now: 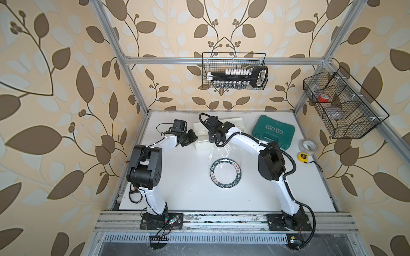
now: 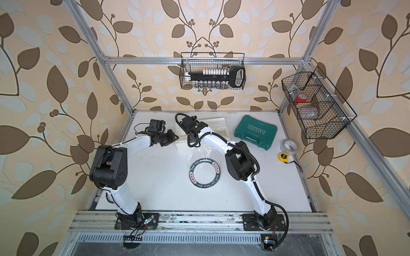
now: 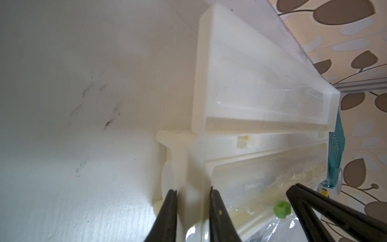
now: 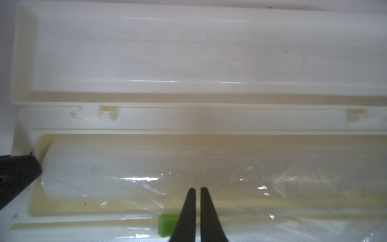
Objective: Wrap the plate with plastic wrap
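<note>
The white wrap dispenser [image 4: 201, 119] lies at the back of the table with its lid [image 3: 258, 80] swung open and the film roll [image 4: 121, 165] inside. My left gripper is shut on the dispenser's left end. Over the dispenser's front edge, my right gripper is shut with nothing visible between its fingers; just left of them in the right wrist view sits the green slider [image 4: 166, 224]. Clear plastic wrap [image 1: 218, 153] stretches from the dispenser toward the plate [image 1: 237, 175], whose dark patterned rim shows in both top views. How far the film covers the plate is hard to tell.
A green case [image 1: 273, 132] stands right of the dispenser. A tape roll [image 1: 308, 146] and a yellow tape measure [image 1: 303, 157] lie near the right edge. Wire baskets [image 1: 234, 70] hang on the wall. The table's left front area is clear.
</note>
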